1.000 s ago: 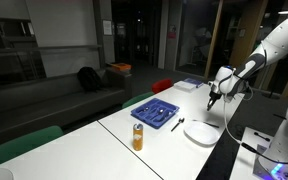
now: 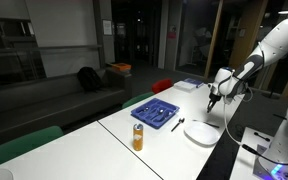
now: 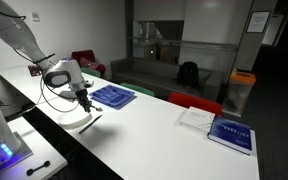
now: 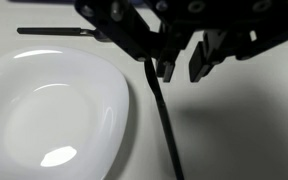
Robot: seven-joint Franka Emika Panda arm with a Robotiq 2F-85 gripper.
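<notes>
My gripper is open, with nothing between its fingers. A white plate (image 4: pixel 54 110) fills the left of the wrist view, just beside the gripper. Below the fingers, a slim dark utensil (image 4: pixel 165 130) lies on the table to the right of the plate; part of it is hidden by the gripper. Another dark-handled utensil (image 4: pixel 54 31) lies past the plate's rim at the upper left. In exterior view 2 the gripper (image 3: pixel 86 107) hangs near the plate (image 3: pixel 74 119), and a dark utensil (image 3: pixel 90 123) lies close by.
A blue tray (image 2: pixel 154 113) with small items sits farther along the white table. An orange can (image 2: pixel 138 137) stands upright near it. In exterior view 2, a white box (image 3: pixel 194 120) and a blue book (image 3: pixel 231 134) lie at the right. Much of the tabletop between is bare.
</notes>
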